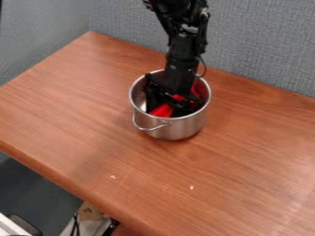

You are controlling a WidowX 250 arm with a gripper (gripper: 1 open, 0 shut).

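Observation:
A steel pot [172, 126] with a wire handle stands on the wooden table [87, 138], right of centre toward the back. My black gripper [172, 101] reaches down inside it from above. Red pieces [161, 112] show in the pot around the gripper, one at the front and one at the right. The fingertips are hidden among dark shapes, so whether they are shut, or on what, is unclear.
Grey padded walls rise behind and left of the table. The table is bare to the left, front and right of the pot. Cables and a white object [13, 227] lie beyond the lower left edge.

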